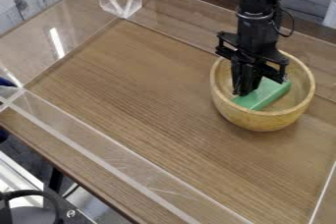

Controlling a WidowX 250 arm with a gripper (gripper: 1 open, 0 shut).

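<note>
A black robot gripper [245, 71] reaches down from the top into a wooden bowl [262, 119] at the right of the table, its fingertips over a green rectangular object [269, 94] lying in the bowl. The fingers look close together; whether anything is between them is hard to see, as the gripper's dark body hides part of the green object.
The wooden table [132, 120] is largely clear to the left and front. A clear bent plastic piece [121, 0] stands near the back left. Dark cables or parts lie off the table at the bottom left.
</note>
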